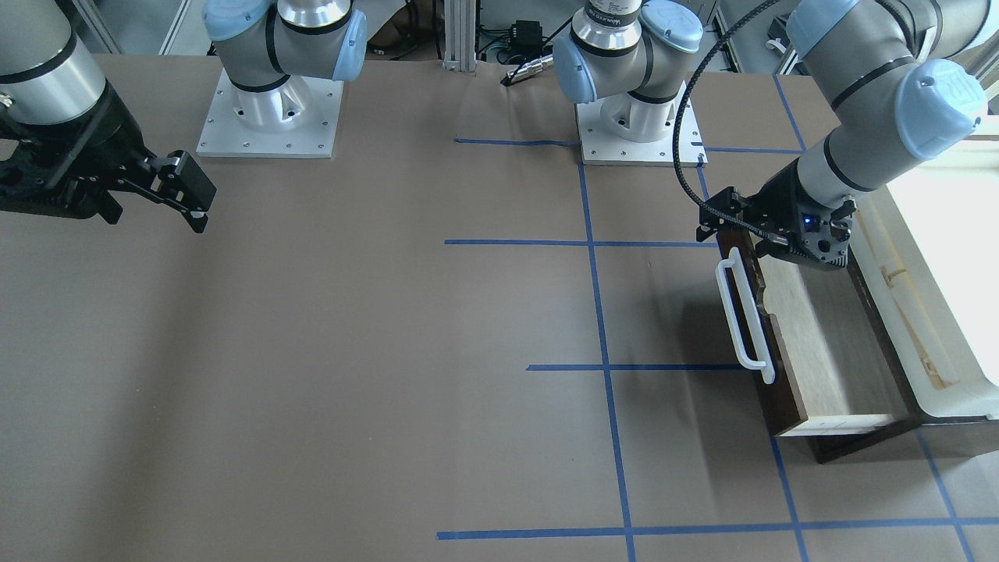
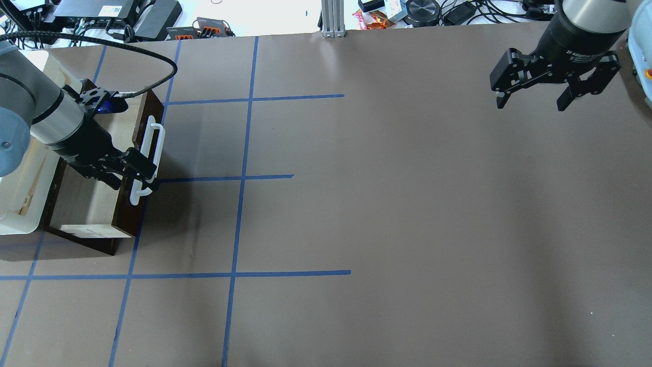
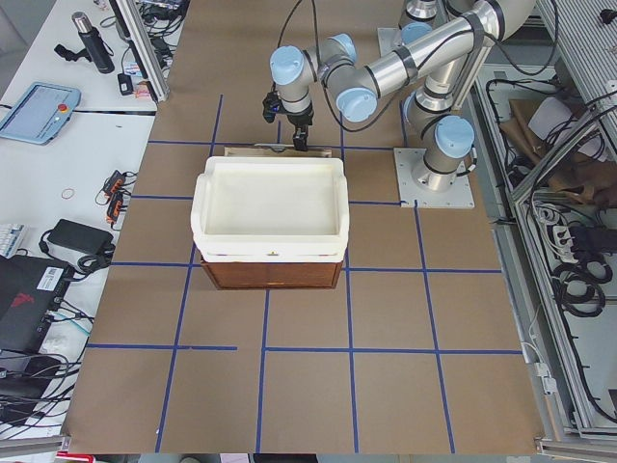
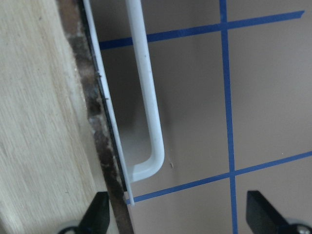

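A dark wooden drawer (image 1: 824, 356) with a pale interior stands pulled out from under a white tray (image 3: 270, 207). On its front is a white handle (image 1: 744, 314), which runs vertically through the left wrist view (image 4: 148, 97). My gripper (image 2: 134, 174) is over the drawer's front edge at the handle; in the left wrist view its two fingers stand wide apart at the bottom corners, on either side of the handle's end, with nothing seen held between them.
A second black gripper (image 2: 556, 79) hangs over the other side of the table. Other arm bases stand along the back. The taped middle of the table (image 1: 393, 328) is clear.
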